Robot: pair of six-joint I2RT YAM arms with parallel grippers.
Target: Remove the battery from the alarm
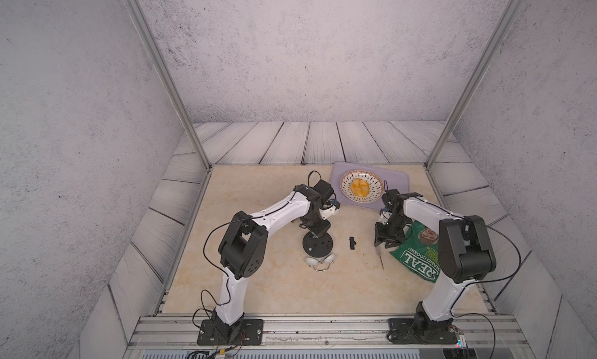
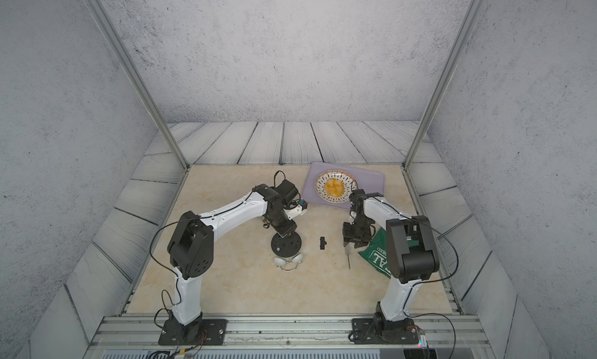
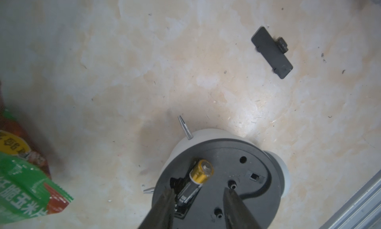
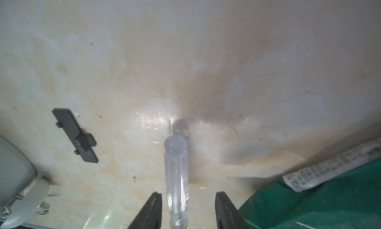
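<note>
The alarm clock (image 1: pixel 317 244) lies face down at the table's middle. In the left wrist view its battery (image 3: pixel 192 183) sits in the open compartment, with my left gripper open just above it. The black cover (image 3: pixel 271 52) lies apart on the table. My right gripper is open over a screwdriver with a translucent handle (image 4: pixel 176 173), to the right of the cover.
A green snack bag (image 1: pixel 415 259) lies at the right, close to my right gripper. A purple tray (image 1: pixel 339 172) with a plate (image 1: pixel 360 186) is at the back. The left part of the table is clear except for a red and green snack bag under my left arm.
</note>
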